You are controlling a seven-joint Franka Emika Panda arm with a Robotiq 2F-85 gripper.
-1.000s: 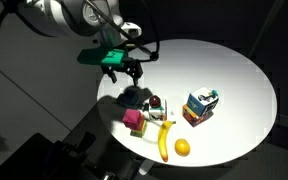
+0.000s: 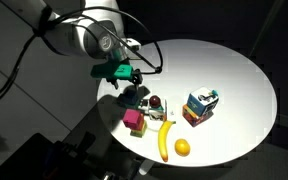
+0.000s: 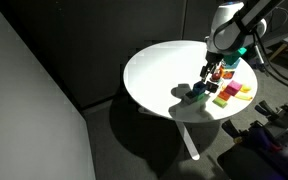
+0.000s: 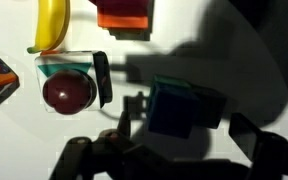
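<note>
In the wrist view my gripper is open, one finger on either side of a small dark block with a blue-green top [image 4: 172, 108]. A black piece [image 4: 210, 108] adjoins that block on its right. Clear gaps show between the fingers and these pieces. From exterior view 1, the gripper [image 2: 126, 82] hangs just above the dark block [image 2: 132, 98], near the table's left side. How much height separates them is hard to tell.
Close by are a dark red ball [image 2: 155, 101] on a small box and a pink cube [image 2: 133, 118]. A yellow banana [image 2: 165, 142], an orange [image 2: 182, 147] and a printed box [image 2: 200, 103] lie farther right. The white table's [image 2: 229, 75] back is clear.
Over the last second my gripper has come lower and slightly to the right in exterior view 1, closer to the dark block. The objects on the table have stayed put.
</note>
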